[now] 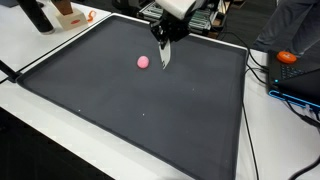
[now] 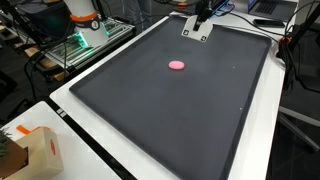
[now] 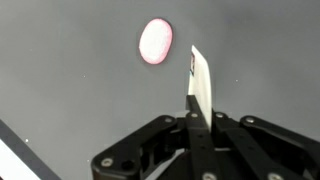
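Note:
A thin white card-like piece (image 3: 203, 82) sticks out from my gripper, whose fingers are shut on it. In exterior view 2 this white piece (image 2: 198, 30) is seen broadside, with small dark spots near its lower edge. It hangs below my gripper (image 1: 163, 40) toward the board's far side, and I cannot tell whether its lower edge touches the surface. A small pink oval thing (image 1: 142, 62) lies flat on the dark grey board (image 1: 130, 110). In the wrist view the pink oval (image 3: 155, 41) is just left of the white piece's tip, apart from it.
Most of the board toward the near side is bare. A white table margin (image 1: 130, 145) surrounds it. Cables (image 1: 254, 70) run along the right in exterior view 1, near an orange object (image 1: 286, 57) on a dark device.

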